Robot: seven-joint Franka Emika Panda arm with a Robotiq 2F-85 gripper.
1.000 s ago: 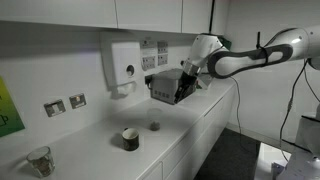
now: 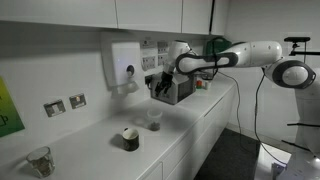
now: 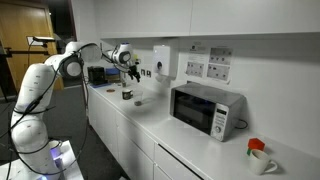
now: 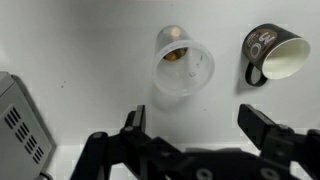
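My gripper is open above the counter, with nothing between its fingers. Just ahead of the fingertips in the wrist view lies a clear cup (image 4: 185, 72) with small orange-brown pieces at its bottom. It is apart from the fingers. A dark mug (image 4: 265, 45) with a pale inside lies to the upper right. Seen from exterior view 1, the gripper (image 2: 163, 88) hangs higher than the cup (image 2: 154, 122), and the mug (image 2: 131, 140) stands nearer the camera. In exterior view 2 the gripper and both vessels are small and far off.
A glass container (image 2: 41, 162) stands at the near end of the counter. The microwave (image 2: 172, 90) is behind the gripper. A microwave (image 3: 205, 112), a white mug (image 3: 261, 162) and a small red block (image 3: 256, 145) stand farther along. Cabinets (image 2: 150, 15) overhang the counter.
The arm has swung in over the counter towards the wall, carrying the gripper slightly left in exterior view 1. Cup, mug and glass container have stayed put.
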